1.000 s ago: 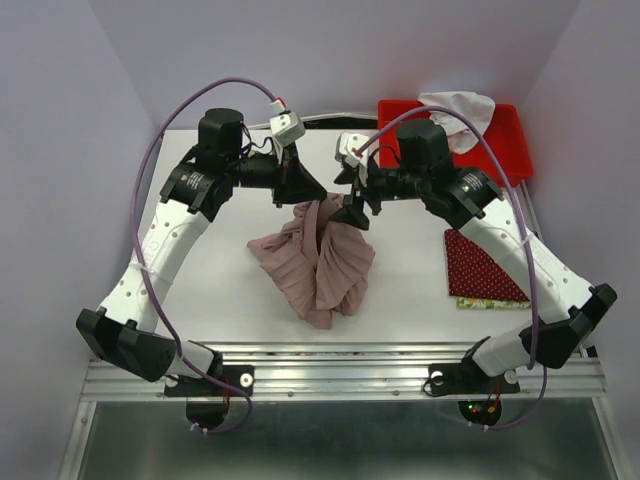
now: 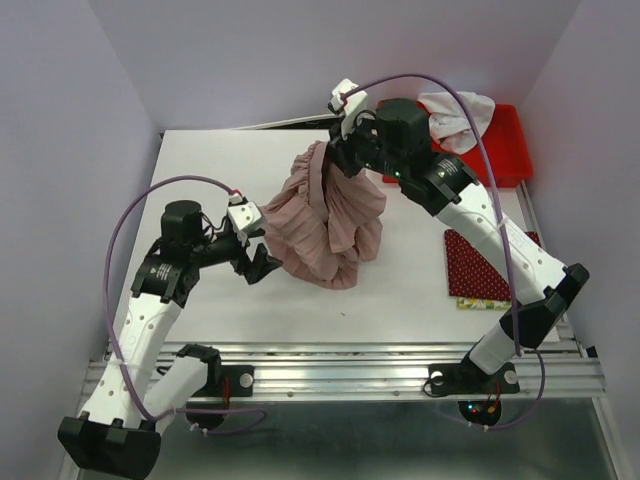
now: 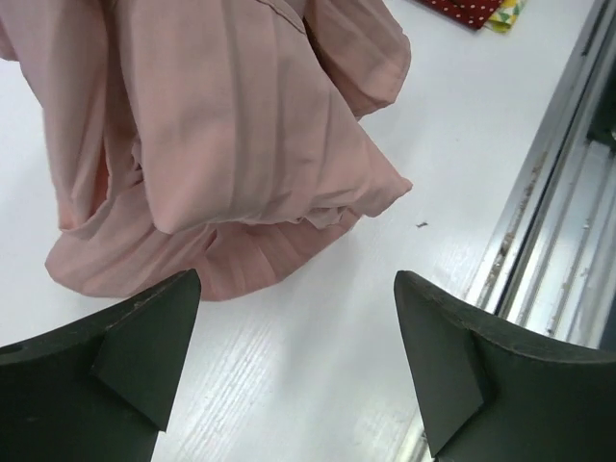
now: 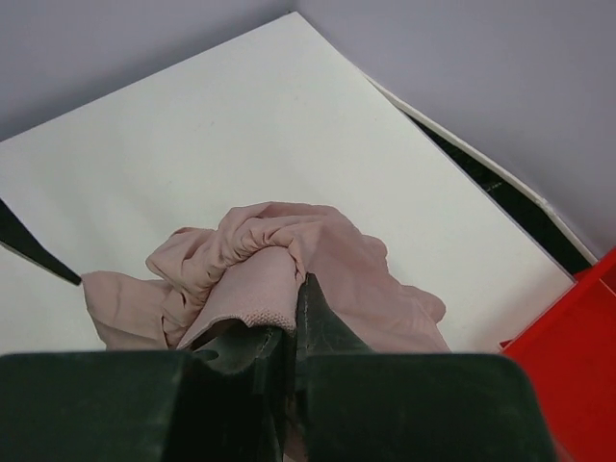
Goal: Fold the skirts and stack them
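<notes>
A dusty-pink skirt (image 2: 325,230) hangs bunched over the middle of the white table, its lower folds spread towards the front. My right gripper (image 2: 340,165) is shut on its gathered waistband, and in the right wrist view the ribbed edge of the pink skirt (image 4: 260,294) runs between the fingers. Left of the cloth, my left gripper (image 2: 262,258) stands open. In the left wrist view the pink skirt (image 3: 241,125) lies ahead of the wide-apart fingertips, with nothing between them. At the table's right lies a folded dark-red dotted skirt (image 2: 480,270) on top of a yellow-green patterned one (image 2: 482,303).
A red bin (image 2: 508,145) with white cloth (image 2: 458,118) in it stands at the back right. Metal rails (image 2: 330,358) run along the front edge. Bare table shows at the left and front centre.
My left gripper has opened off the skirt and moved left and forward. My right gripper has shut on the waistband and raised it a little; the skirt's lower folds have shifted.
</notes>
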